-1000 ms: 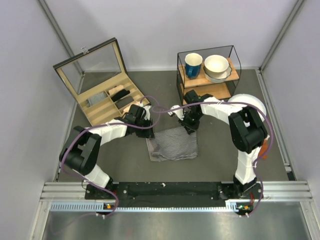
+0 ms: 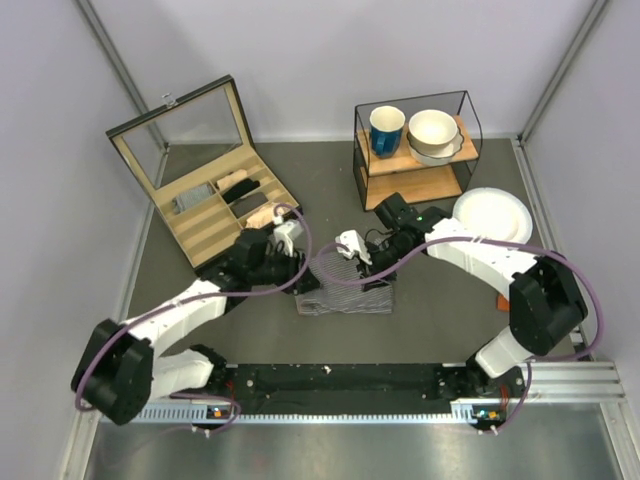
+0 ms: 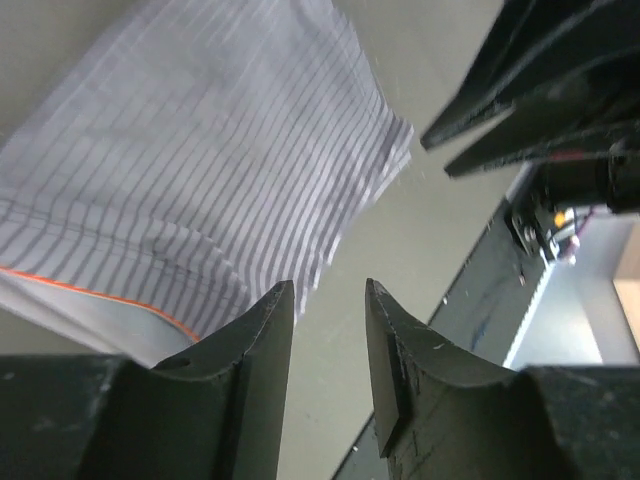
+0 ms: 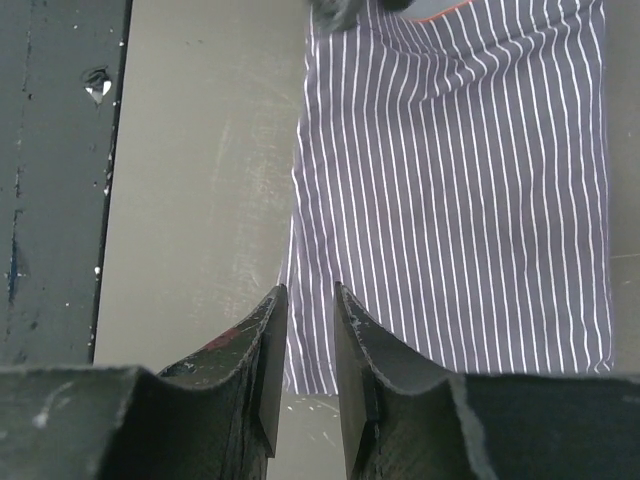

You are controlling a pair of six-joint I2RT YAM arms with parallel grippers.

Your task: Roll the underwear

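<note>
The grey striped underwear point(image 2: 345, 298) lies spread fairly flat on the table; in the left wrist view a fold with an orange edge shows on the underwear point(image 3: 180, 215). My left gripper is part open above the cloth's left end, its fingers apart with no cloth clearly between them. Over the right part of the cloth is my right gripper, also part open with a narrow gap. Stripes of the underwear point(image 4: 440, 220) show beyond its tips; whether the fingers touch the fabric I cannot tell.
An open partitioned box point(image 2: 205, 225) with rolled items stands at the left. The wire shelf point(image 2: 410, 185) with a mug and bowls is at the back, a white plate point(image 2: 493, 215) at the right. Bare table lies in front of the cloth.
The underwear lies nearly as before.
</note>
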